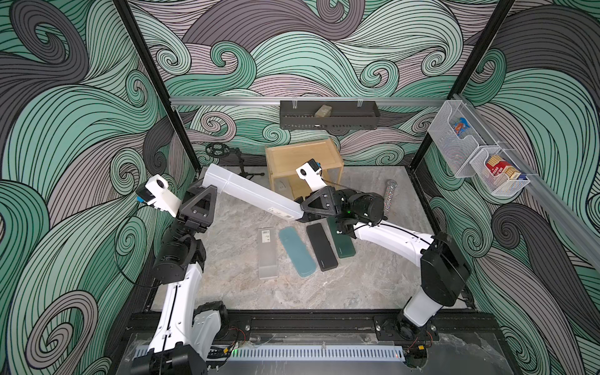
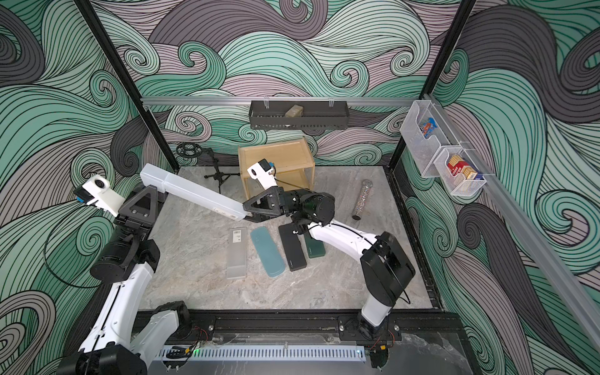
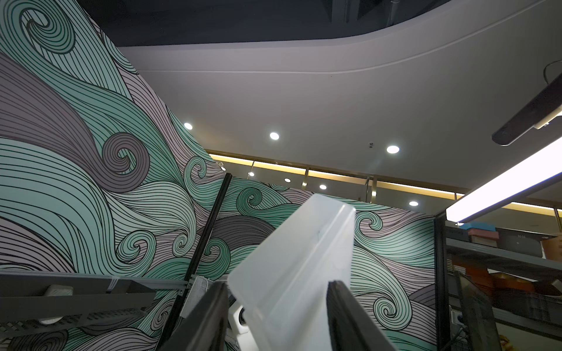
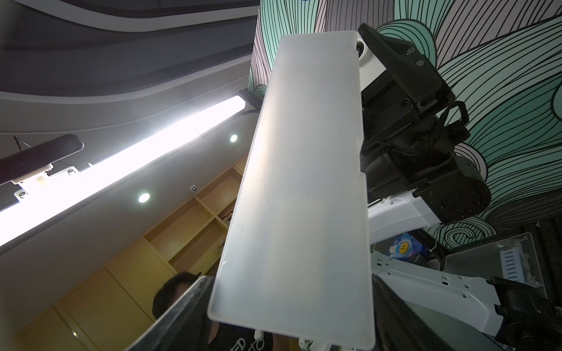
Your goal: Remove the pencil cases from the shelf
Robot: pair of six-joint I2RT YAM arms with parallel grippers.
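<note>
A long whitish translucent pencil case (image 1: 253, 193) is held up in the air, slanting between my two arms. My right gripper is shut on its right end, with a finger at each side. At the other end, my left gripper has its fingers on either side of the case; whether they press on it is unclear. Lying on the table are a clear case (image 1: 267, 256), a blue case (image 1: 297, 252), a black case (image 1: 322, 247) and a dark green case (image 1: 342, 243), the last partly covered by my right arm.
A wooden shelf (image 1: 303, 156) stands at the back, partly behind my right gripper. A dark rack (image 1: 329, 118) hangs on the back rail, wire baskets (image 1: 456, 143) on the right. A glittery tube (image 1: 390, 197) lies at right. The table's front left is clear.
</note>
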